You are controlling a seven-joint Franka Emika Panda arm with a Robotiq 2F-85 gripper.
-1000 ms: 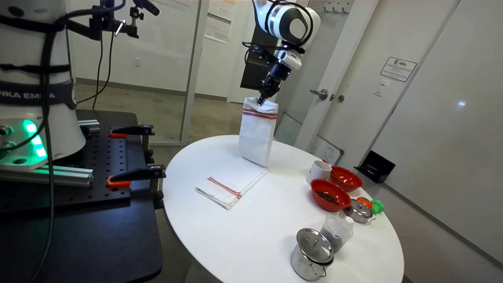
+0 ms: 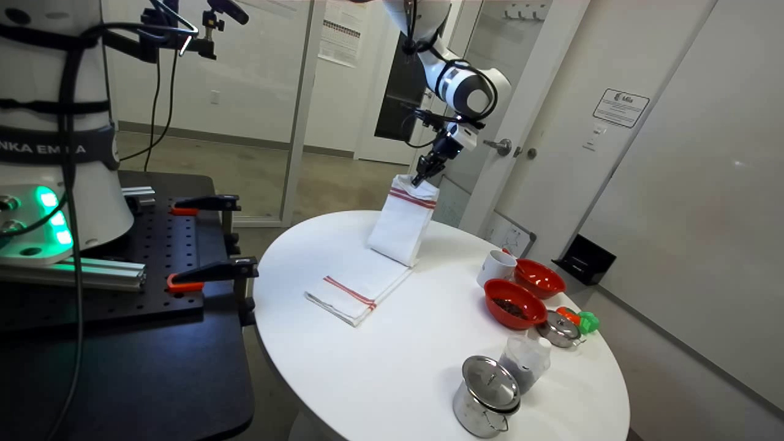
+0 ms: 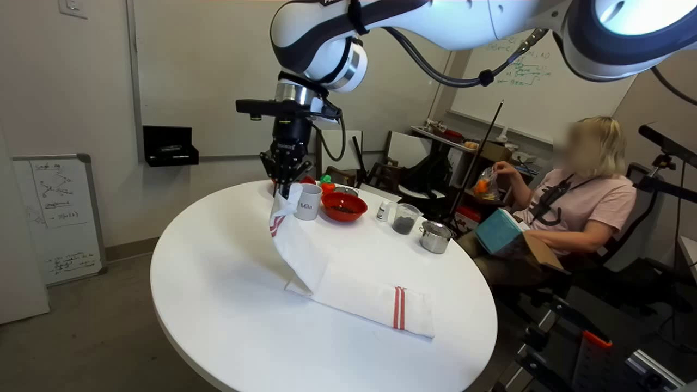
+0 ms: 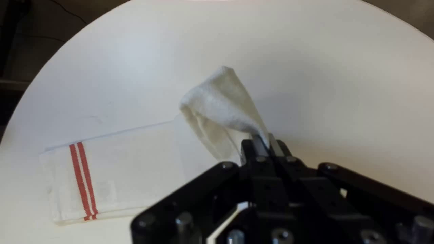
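Note:
A white towel (image 2: 401, 228) with red stripes lies partly on the round table, its far half raised off the surface. My gripper (image 2: 417, 179) is shut on the raised end, which bends up from the flat part. In exterior view 2 the lifted towel (image 3: 297, 251) slants up to the gripper (image 3: 281, 190), and the striped near end lies flat. From the wrist, a fold of towel (image 4: 223, 105) is pinched at the fingertips of the gripper. The flat towel part beneath is partly hidden by the fingers.
On the table's (image 2: 382, 375) other side stand a white mug (image 2: 496, 267), two red bowls (image 2: 516, 302), a lidded pot (image 2: 486, 397) and a clear container (image 2: 526, 361). Bare tabletop surrounds the towel. A seated person (image 3: 575, 196) is beyond the table.
In exterior view 1 my gripper has come down and to the right, carrying the towel's raised end. That end hangs lower and leans more; the flat striped end has stayed put.

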